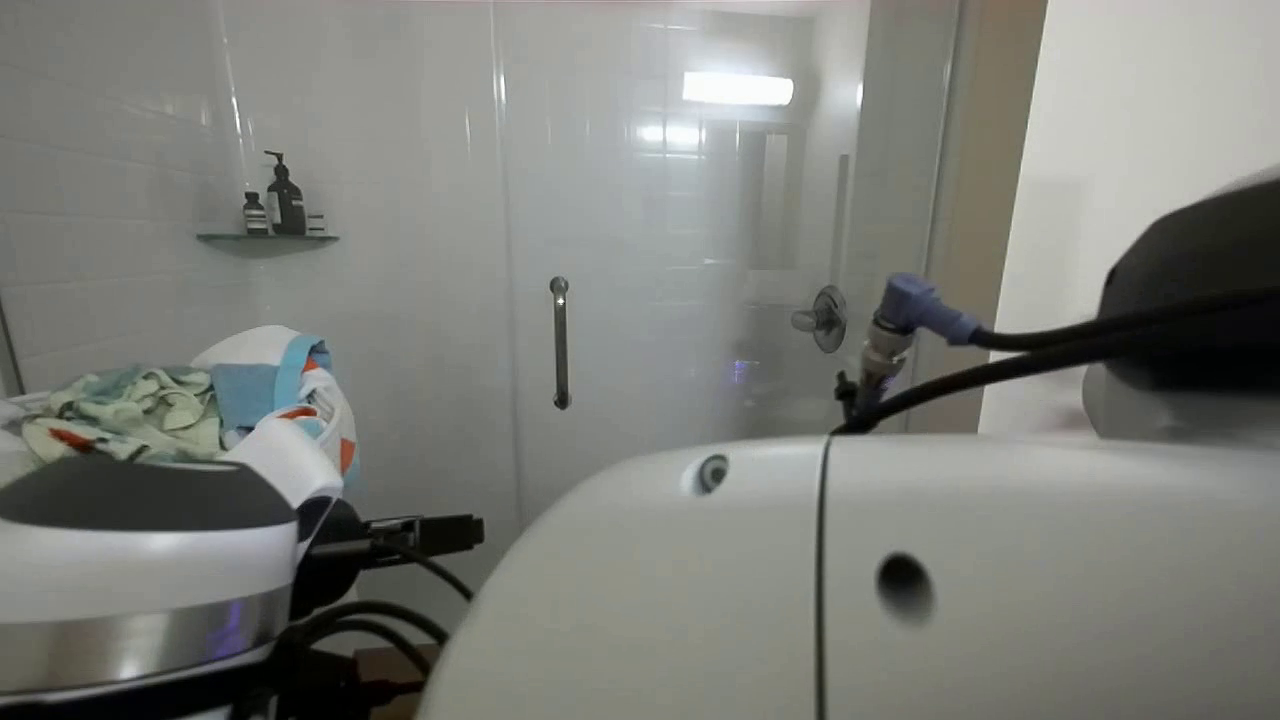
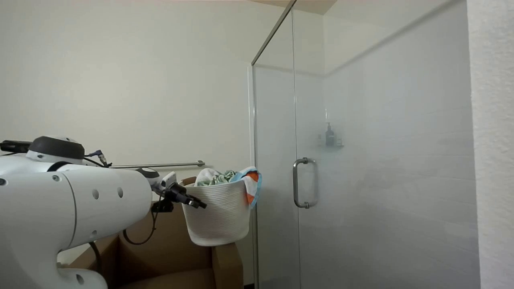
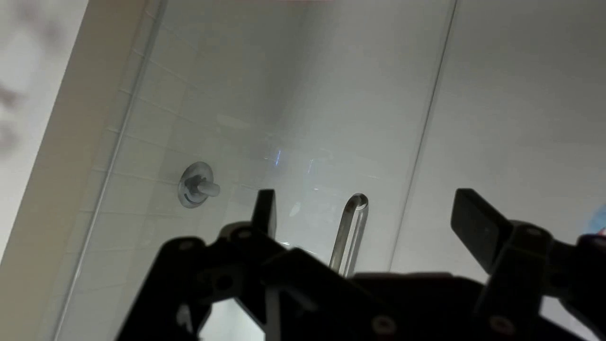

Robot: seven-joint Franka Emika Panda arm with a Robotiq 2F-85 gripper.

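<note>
The glass shower door (image 2: 385,216) appears closed, with a vertical metal handle (image 2: 296,183) near its left edge in exterior view 2. In the wrist view, my gripper stands open, its two dark fingers wide apart and nothing held between them. The lower part of the handle (image 3: 343,236) shows beyond that gap; its upper part is hidden by the gripper's body. Exterior view 2 puts the gripper (image 2: 198,204) in front of the white basket (image 2: 219,216), left of the handle and clear of it. In exterior view 1 the whole handle (image 1: 560,342) is uncovered.
Crumpled towels (image 2: 221,177) fill the basket, which rests on a brown chair (image 2: 229,265). A towel bar (image 2: 159,165) runs along the wall behind. Behind the glass are a valve knob (image 3: 196,184) and a corner shelf (image 1: 266,238) with bottles.
</note>
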